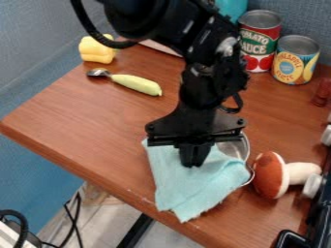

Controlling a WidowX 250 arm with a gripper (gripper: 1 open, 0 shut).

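A light blue cloth [195,189] lies over part of a metal pot [239,149] near the front edge of the wooden table. My black gripper [195,158] is down on the cloth's upper part, its fingers close together, with some cloth bunched at the tips. Whether it holds the cloth is hard to tell.
A toy mushroom [269,175] lies to the right. Behind are a tomato can [258,44], a second can [296,62], a spoon with [137,84] a yellow-green handle [101,73] and a yellow pepper [96,50]. The table's left [91,126] is clear.
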